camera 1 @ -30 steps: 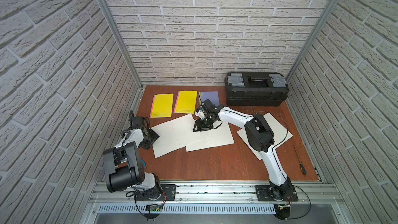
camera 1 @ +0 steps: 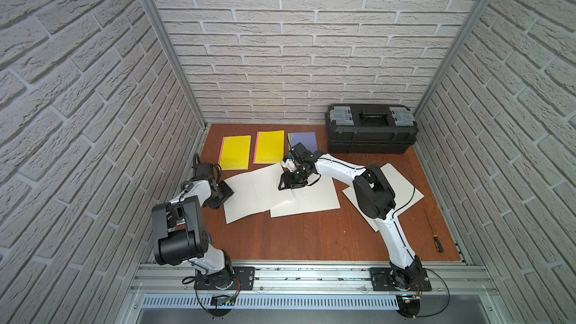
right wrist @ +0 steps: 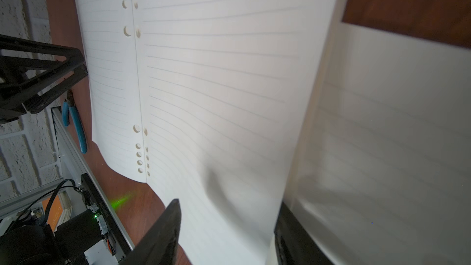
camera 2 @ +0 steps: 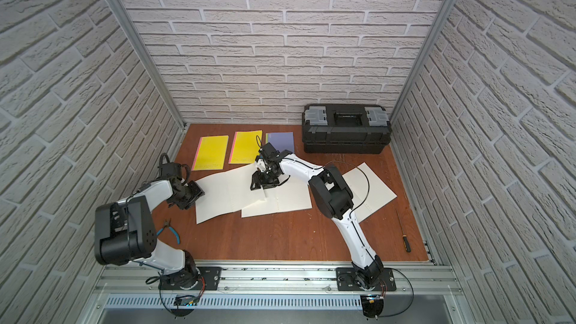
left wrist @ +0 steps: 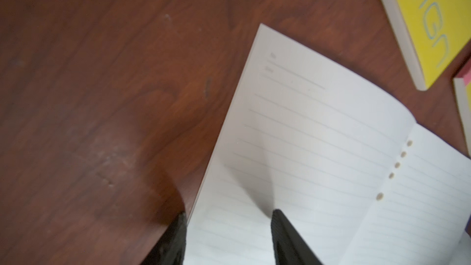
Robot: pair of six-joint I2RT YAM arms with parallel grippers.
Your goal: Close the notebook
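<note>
The leftmost notebook (camera 1: 255, 189) lies open, lined pages up, its right part overlapping another open notebook (camera 1: 318, 195). At its left edge stands my left gripper. Its fingers are apart: one beside the outer edge, the other above the page (left wrist: 314, 166). My right gripper is over the same notebook's right edge, with a strip of the raised, curved page (right wrist: 220, 117) between its parted fingers. That edge runs close to the right finger (right wrist: 289, 238). Whether either gripper's pads touch the paper, I cannot tell.
Two yellow notebooks (camera 1: 234, 153) and a purple one (camera 1: 304, 140) lie behind. A black toolbox (camera 1: 372, 135) stands back right. A third open notebook (camera 1: 396, 189) and a screwdriver (camera 1: 438, 244) are at right, blue-handled pliers (camera 2: 169, 231) front left. The front middle is clear.
My left gripper has moved slightly right and away from the front edge. The notebook's left edge has also shifted a little right. The right arm has barely moved.
</note>
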